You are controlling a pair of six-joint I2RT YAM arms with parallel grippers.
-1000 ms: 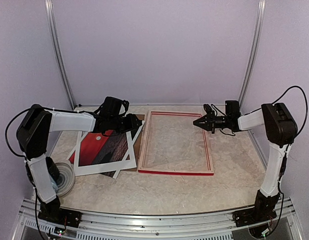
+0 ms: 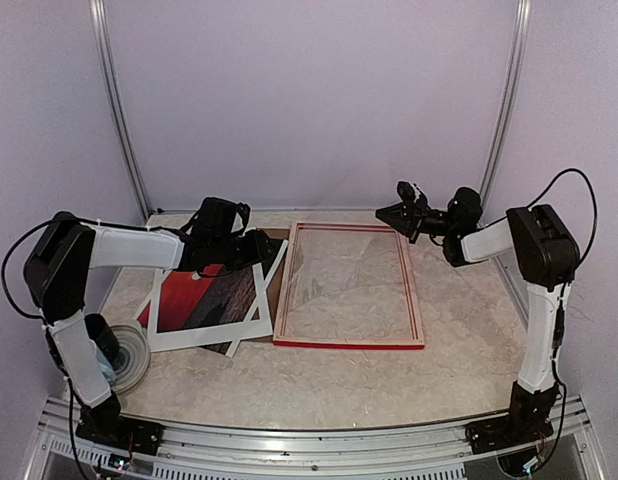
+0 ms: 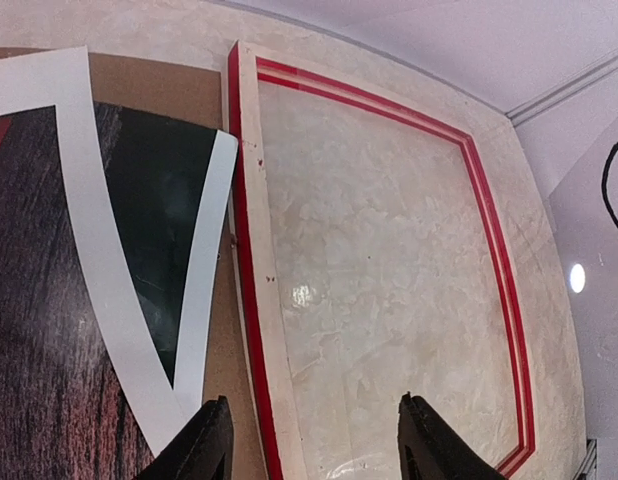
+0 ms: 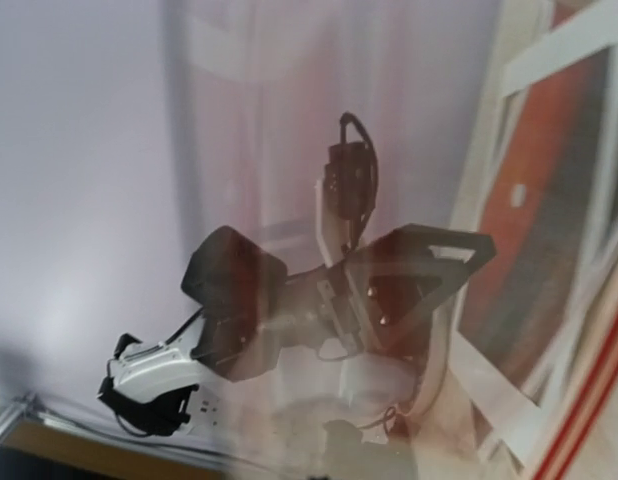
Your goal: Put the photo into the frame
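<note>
The frame (image 2: 419, 300), pale with red lines, lies on the middle of the table. Left of it rests a white-bordered photo (image 2: 179, 300) in red and dark tones, overlapping another white-edged dark picture (image 3: 154, 215). Over their upper right part my left gripper (image 2: 261, 246) hovers, its fingers (image 3: 201, 440) spread apart with nothing between them. My right gripper (image 2: 379, 212) is shut at the frame's far right corner. In the right wrist view its fingertips are almost wholly out of sight, and a hazy, see-through overlay covers much of the scene; whether a clear sheet is there I cannot tell.
A brown board (image 3: 154, 80) lies under the pictures, against the frame's left side. A roll of tape (image 2: 134, 358) sits at the front left, beside the left arm. Table space in front of the frame and to its right is bare.
The right gripper has shifted slightly left and tilted upward. The frame has slid a touch to the left. The left gripper moved a little left.
</note>
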